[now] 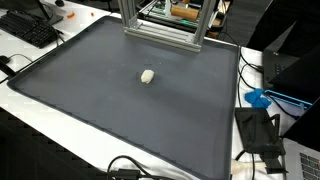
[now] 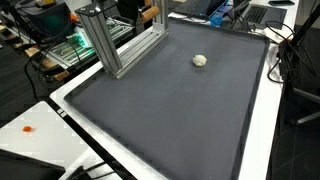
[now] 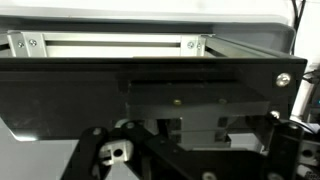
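A small cream-coloured lump (image 1: 148, 76) rests alone on the dark grey table mat (image 1: 110, 110); exterior view 2 shows the same lump (image 2: 199, 60) toward the far side. The metal-framed unit (image 1: 170, 37) stands at the mat's back edge, its upper part cut off by the picture. Seen from above in the wrist view, a wide black panel (image 3: 60, 100) crosses in front of a pale inner strip with metal brackets (image 3: 190, 44). My gripper is open, its dark parts over the black panel and hard to separate from it. No held object shows.
Right of the mat are a blue object (image 1: 255, 98), a black device (image 1: 258, 132) and a laptop (image 1: 296, 103). A keyboard (image 1: 30, 30) lies at the far left. Cables run along the table's edge. Most of the mat is clear.
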